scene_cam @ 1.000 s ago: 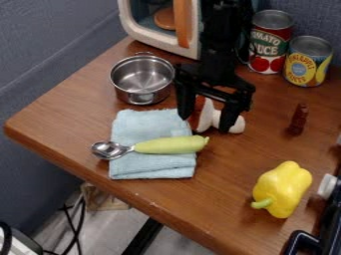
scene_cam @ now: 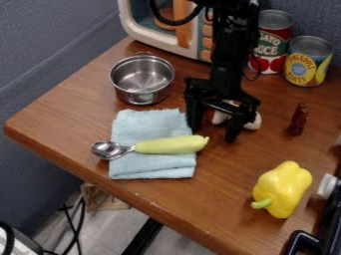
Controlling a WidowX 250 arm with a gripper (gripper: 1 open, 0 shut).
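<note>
My black gripper is low over the table, right of the folded light-blue cloth. A pale object lies at it, partly hidden by the black fingers; whether it is held, I cannot tell. A silver spoon with a pale green handle lies across the cloth.
A steel pot stands at left, a toy oven behind. Two cans and a small dark bottle are at right. A yellow pepper lies near the front right. The table's far left corner is clear.
My gripper has shifted slightly over the last second, and the pale object beside it has moved to the right, with its red part still in sight.
</note>
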